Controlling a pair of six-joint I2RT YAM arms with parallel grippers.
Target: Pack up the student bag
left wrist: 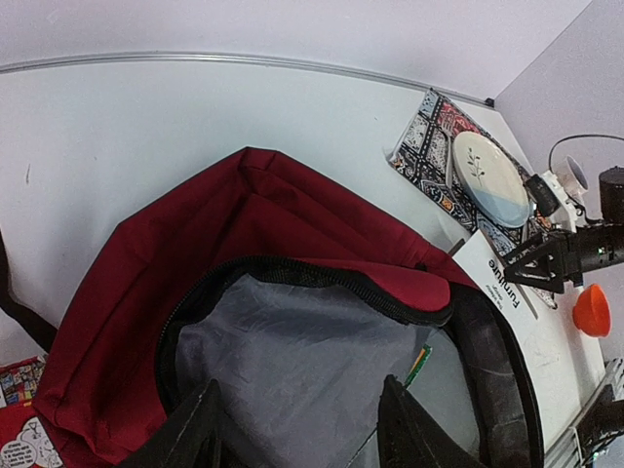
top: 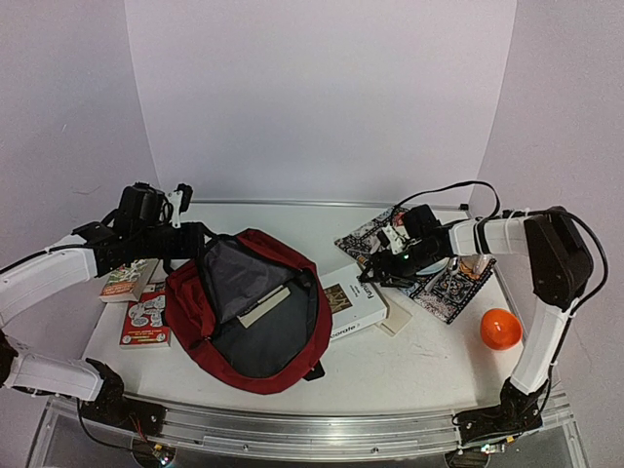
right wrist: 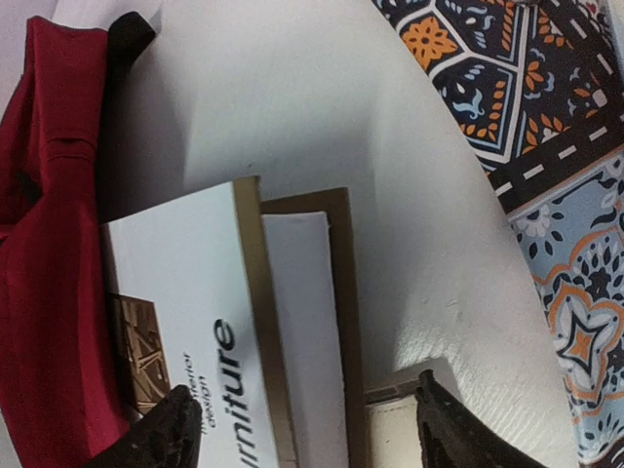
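The red backpack (top: 224, 370) lies unzipped on the table, its grey lining showing and a cream book (top: 261, 307) inside. At the bag's upper left edge is my left gripper (top: 202, 237); in the left wrist view its fingers (left wrist: 200, 429) are apart over the opening. Right of the bag, the white Furniture book (top: 363, 307) leans with its right side raised, spine toward the front. My right gripper is open around the book's raised edge, one finger over the cover and the other beyond the back board. Contact cannot be made out.
A cream notebook (top: 395, 317) lies partly under the Furniture book. Two books, one red (top: 146, 327) and one paler (top: 127, 285), lie left of the bag. A patterned mat (top: 453, 304) with a plate (left wrist: 487, 180), and an orange bowl (top: 500, 330), occupy the right.
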